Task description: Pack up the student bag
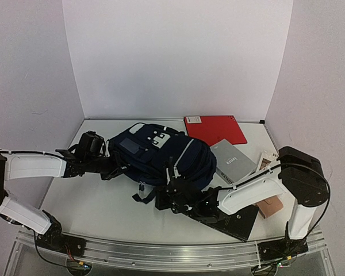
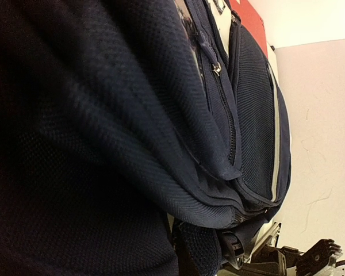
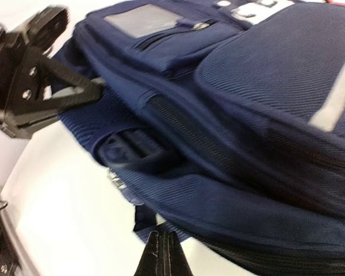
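A dark navy backpack (image 1: 161,146) lies on its side across the middle of the table, its zip line (image 3: 190,126) facing my right wrist camera. At the bag's left end, my left gripper (image 1: 122,169) presses against the fabric; in the right wrist view its fingers (image 3: 75,103) meet the bag, but whether they pinch cloth is unclear. Navy fabric (image 2: 132,115) fills most of the left wrist view and its fingers do not show there. My right gripper is shut by the bag's near edge, with nothing visible between its fingertips.
A red folder (image 1: 215,130) lies behind the bag. To the right are a grey book (image 1: 233,161), a black folder (image 1: 236,224) partly under the right arm, and a tan item (image 1: 269,207). The table's front left is clear.
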